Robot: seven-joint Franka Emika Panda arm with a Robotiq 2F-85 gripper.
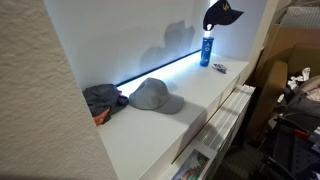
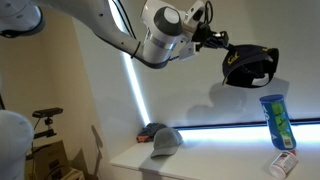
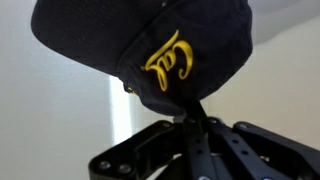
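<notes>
A dark navy cap with yellow "Cal" lettering point(image 3: 172, 62) hangs in the air from my gripper point(image 2: 222, 42), which is shut on its cloth. In the wrist view the cap fills the upper middle, and its pinched edge meets the fingers at the bottom, so the fingertips are hard to make out. Exterior view 1 shows the dark cap point(image 1: 222, 14) at the top, above a blue can point(image 1: 206, 52) standing on the white shelf point(image 1: 165, 125). From the second exterior view, the cap point(image 2: 250, 66) is above and left of the blue can point(image 2: 278, 120).
A grey cap point(image 1: 155, 96) lies on the shelf, with a dark bundle of cloth point(image 1: 103, 100) to its left. Near the blue can lies a small white-and-red can point(image 2: 283, 164). Bare shelf stretches between the grey cap and the cans. A wall stands behind.
</notes>
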